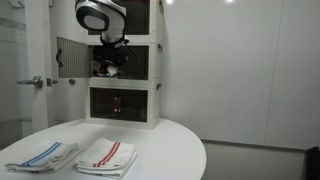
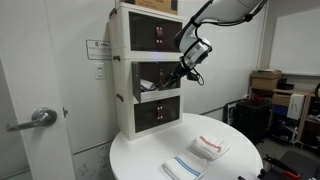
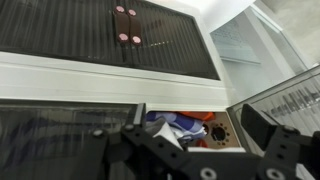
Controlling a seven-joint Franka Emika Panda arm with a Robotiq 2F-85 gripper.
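My gripper is open in front of the middle compartment of the white cabinet. The compartment's ribbed door is swung open at the left. In the wrist view, the spread fingers of the gripper frame the opening, with no object visibly held. Inside lie a purple-and-white bundle, an orange item and a tan piece with a dark hole. Dark fingers hide part of these contents. On the round white table, a blue-striped cloth and a red-striped cloth lie folded.
Closed dark doors front the bottom compartment, and the top one is closed too. Much of the round table is bare. Cardboard boxes stand on a shelf at the far right.
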